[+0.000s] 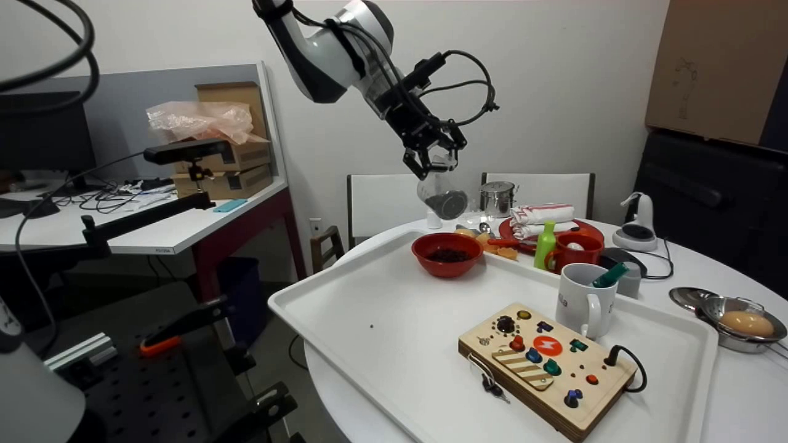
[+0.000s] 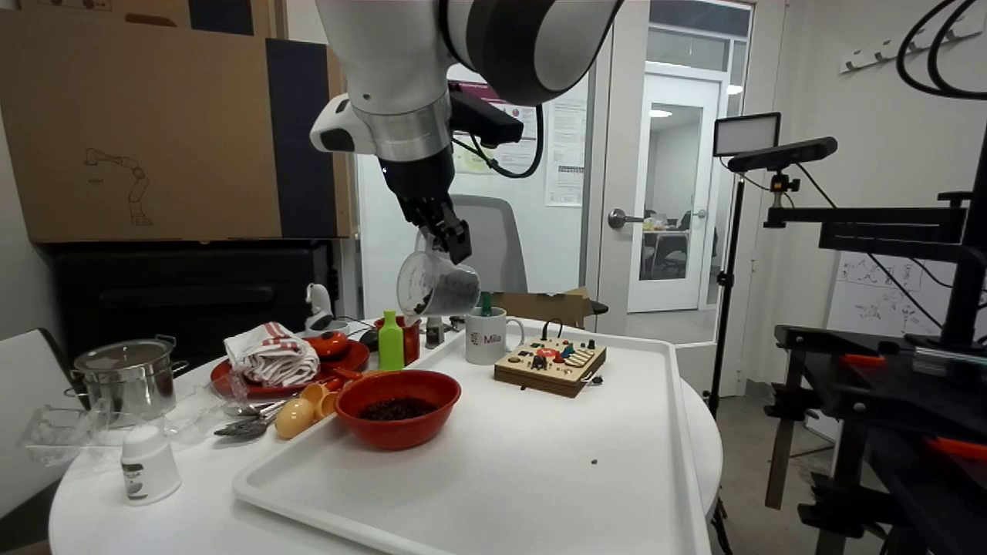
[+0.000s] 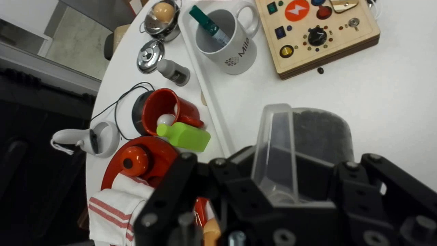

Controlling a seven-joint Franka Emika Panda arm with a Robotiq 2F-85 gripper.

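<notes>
My gripper is shut on a clear plastic cup, holding it in the air above the tray's far end. The cup is tipped well over onto its side, its dark grey base turned away from the bowl in exterior view 2. A few dark bits show inside its wall there. Lower down, the red bowl stands upright in the tray corner with a layer of small dark pieces in it. In the wrist view the cup's clear handle rises between the fingers; the bowl is out of sight.
A wooden switch box and a white mug with a green marker occupy one side of the white tray. Beside the tray are a green bottle, a red plate with a towel and a pot. Mid-tray is mostly clear.
</notes>
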